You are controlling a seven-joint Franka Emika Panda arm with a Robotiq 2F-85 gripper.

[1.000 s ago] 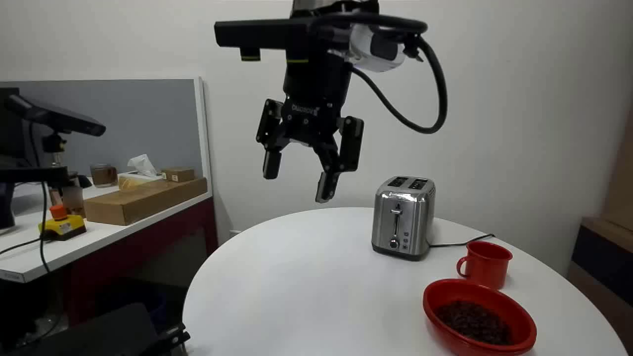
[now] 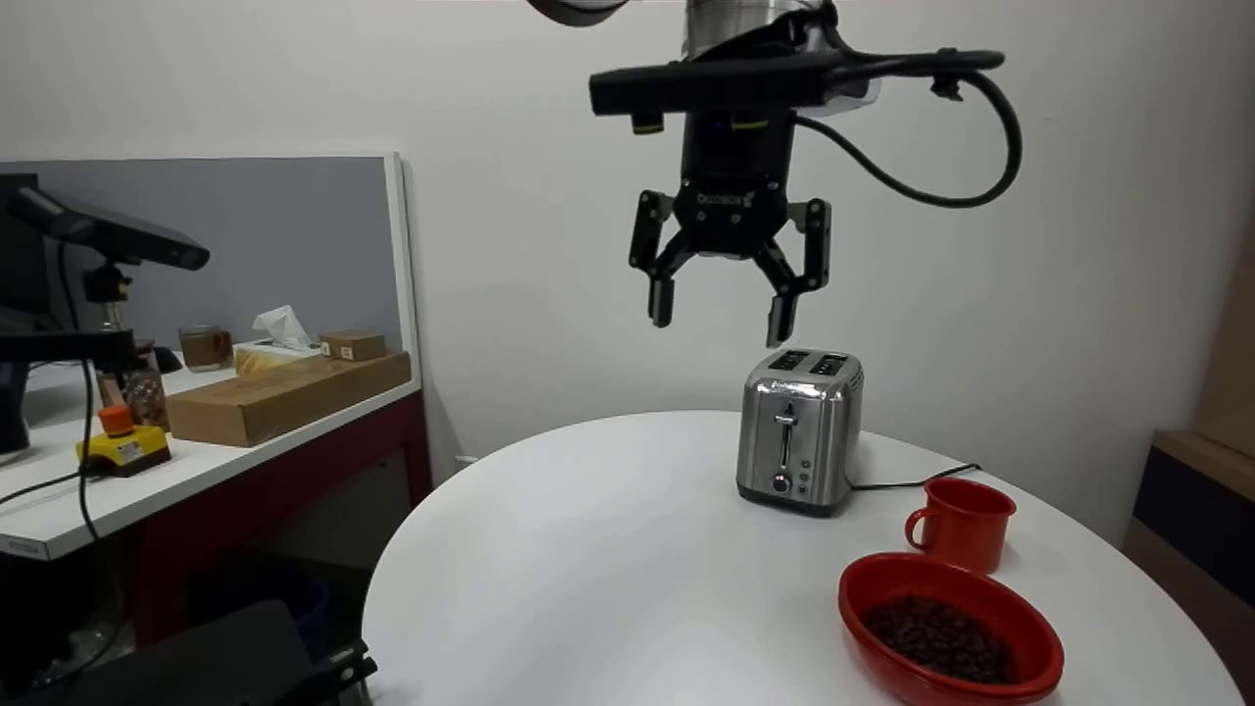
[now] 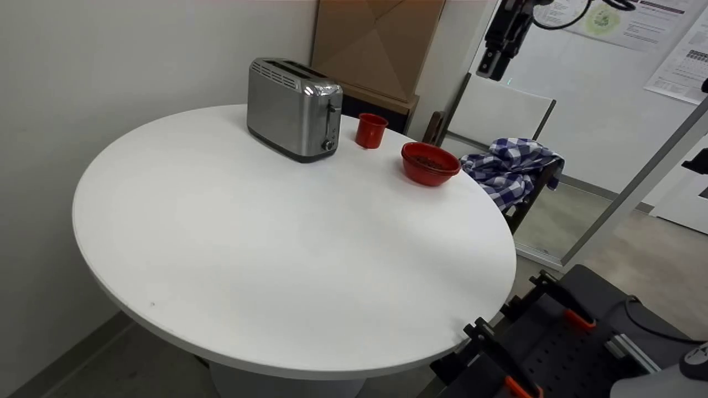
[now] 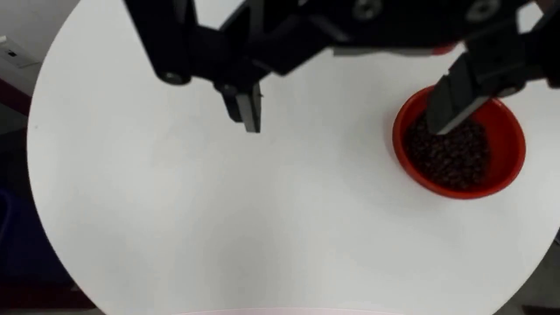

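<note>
My gripper [image 2: 720, 316] hangs open high above the table, its two fingers wide apart and nothing between them. In the wrist view, one of its fingers overlaps the red bowl [image 4: 512, 139], well above it. Dark brown beans [image 2: 941, 637] cover the bottom of that bowl. Behind the bowl stands a red mug [image 2: 972, 518], upright, its handle towards the toaster in the first exterior view. A silver toaster [image 3: 292, 109] with two slots stands near the wall; both slots look empty from outside. Only a finger of the gripper shows in the second exterior view, top right.
The round white table [image 3: 285, 265] is bare across its middle and front. A black cord [image 2: 918, 483] runs from the toaster behind the mug. A side desk [image 2: 224, 471] with boxes stands left, and a chair holds a checkered cloth [image 3: 514, 166].
My gripper has moved right and higher in the first exterior view, and hangs more upright. The bowl, mug and toaster have stayed in place.
</note>
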